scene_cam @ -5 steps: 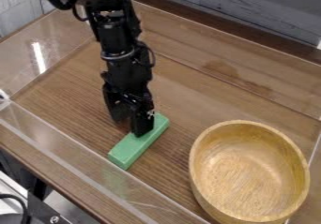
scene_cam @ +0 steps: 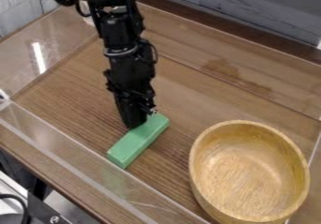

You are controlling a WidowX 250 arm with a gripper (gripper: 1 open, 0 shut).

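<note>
A green rectangular block [scene_cam: 139, 141] lies on the wooden table, angled toward the lower left. The black gripper [scene_cam: 133, 112] comes down from above to the upper end of the block, its fingertips low at or just over that end. It looks closed, and whether it touches the block is unclear.
A large tan wooden bowl [scene_cam: 249, 171] fills the lower right, apart from the block. The wooden table [scene_cam: 213, 78] is bare at the back and on the left. A clear rim runs along the left and front edges, with dark cables beyond at the lower left.
The gripper has shifted slightly around the upper end of the block. The block and bowl look to be in the same places.
</note>
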